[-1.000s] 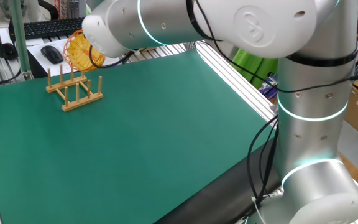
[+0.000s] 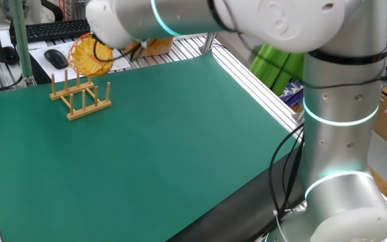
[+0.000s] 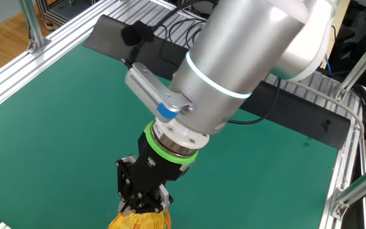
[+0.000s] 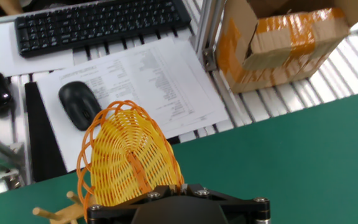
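Note:
A woven yellow basket with an orange looped rim (image 4: pixel 132 152) hangs tilted on its side at the far end of the table, its edge at the fingertips of my gripper, which is shut on it. In exterior view 2 the black gripper (image 3: pixel 140 205) points down, with the basket (image 3: pixel 140 221) just below it, mostly cut off by the frame. In exterior view 1 the basket (image 2: pixel 91 56) shows above and behind a wooden peg rack (image 2: pixel 89 112); the arm hides the gripper there. Part of the rack (image 4: pixel 67 214) shows beside the basket in the wrist view.
Past the table's far edge lie a black mouse (image 4: pixel 79 104), printed papers (image 4: pixel 160 87) and a keyboard (image 4: pixel 104 25). An open cardboard box (image 4: pixel 284 46) stands beyond the edge too. The green tabletop (image 2: pixel 146 154) is clear apart from the rack.
The arm's forward end has risen slightly, uncovering more of the cardboard box. The basket has shifted little, and the rack stands where it was.

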